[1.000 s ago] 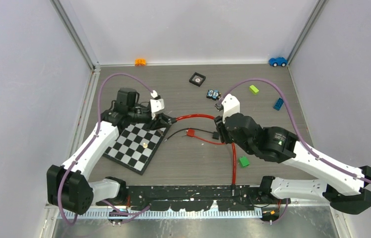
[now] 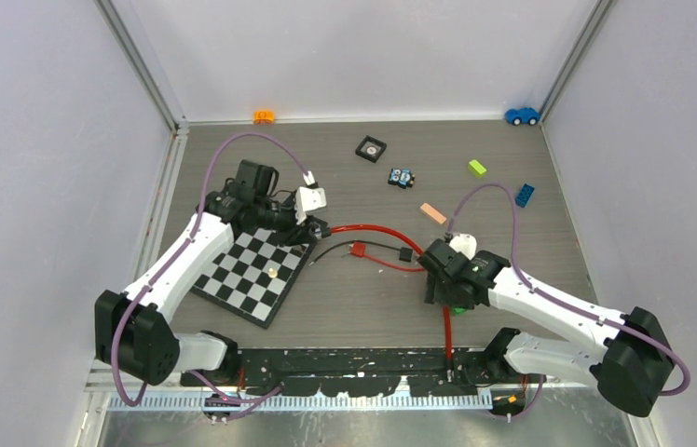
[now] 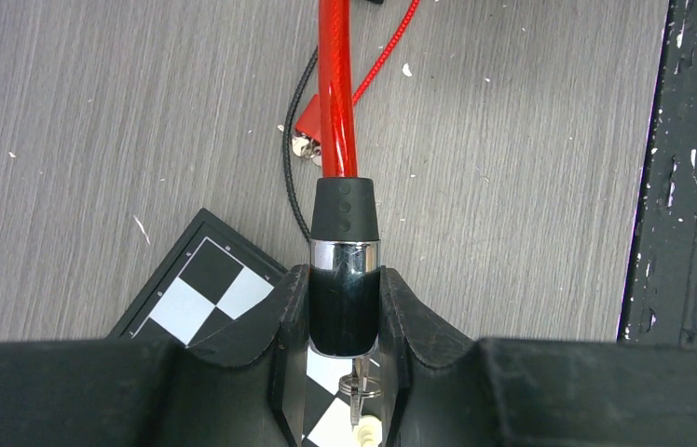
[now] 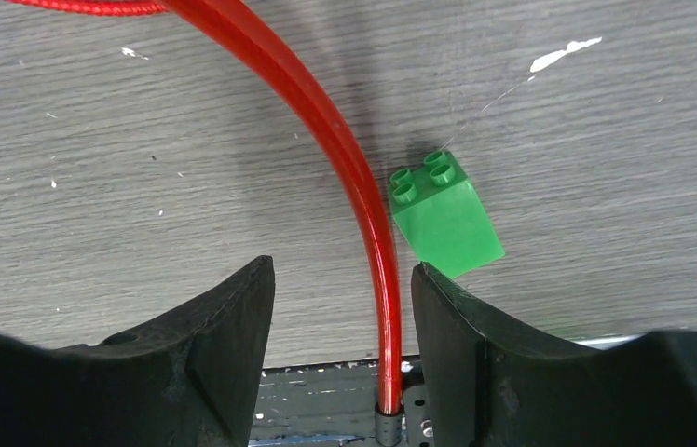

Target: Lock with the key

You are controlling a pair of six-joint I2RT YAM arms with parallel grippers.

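A red cable lock (image 2: 377, 228) arches over the table between my two arms. My left gripper is shut on its dark cylindrical end (image 3: 344, 307), below a chrome band; a thin metal pin (image 3: 357, 386) sticks out past the fingers. The other end (image 4: 389, 426) of the cable reaches the black strip at the table's front. My right gripper is part open above the table, empty, with the cable passing below near its right finger. A red-headed piece (image 3: 309, 121), apparently a small cable lock with a thin red cord, lies on the table beside a black cord.
A green brick (image 4: 447, 219) lies close by the cable, near the right gripper. The checkered board (image 2: 253, 279) sits under the left arm. A small black block (image 2: 405, 254) lies mid-table. Toys and bricks, such as the blue car (image 2: 523, 116), are scattered toward the back.
The right gripper has moved down toward the table and front edge, now partly covering the green brick in the top view. The left gripper has shifted slightly with the cable end.
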